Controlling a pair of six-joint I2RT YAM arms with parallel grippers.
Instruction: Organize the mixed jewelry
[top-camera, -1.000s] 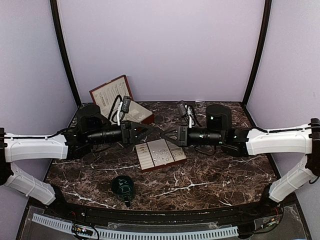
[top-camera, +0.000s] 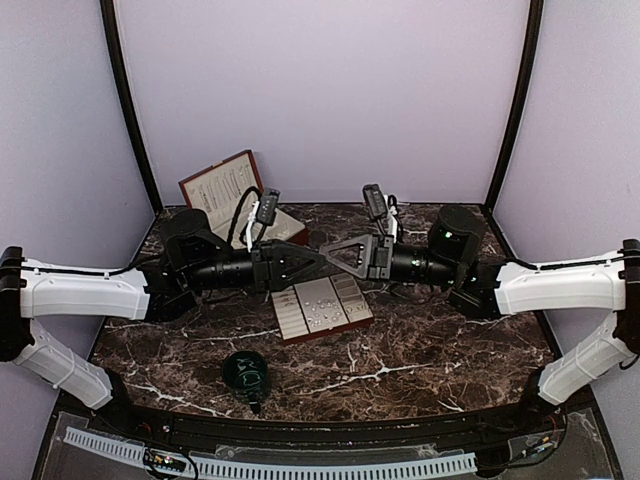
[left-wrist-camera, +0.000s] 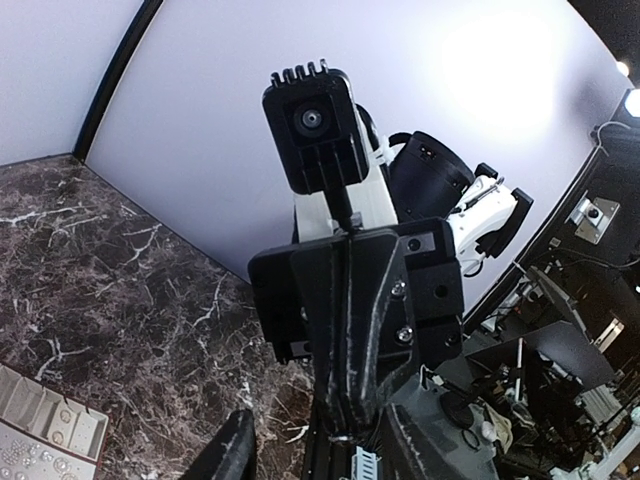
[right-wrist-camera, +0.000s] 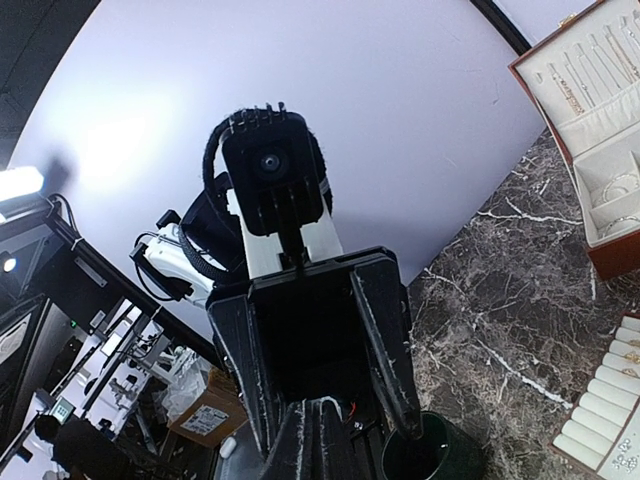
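Note:
My left gripper and right gripper meet tip to tip in the air above the jewelry tray, which holds small scattered pieces and ring rolls. The right gripper is shut; nothing clearly shows between its fingers. The left gripper's fingers stand apart in its own view, around the tips of the right gripper; whether anything small is there is hidden. An open jewelry box with hanging chains and compartments stands at the back left, also in the right wrist view.
A dark green cup stands front left on the marble table. The front right and back right of the table are clear.
The left gripper has moved toward the right one, and they now meet over the tray; the right gripper has risen. The tray, box and cup are unchanged.

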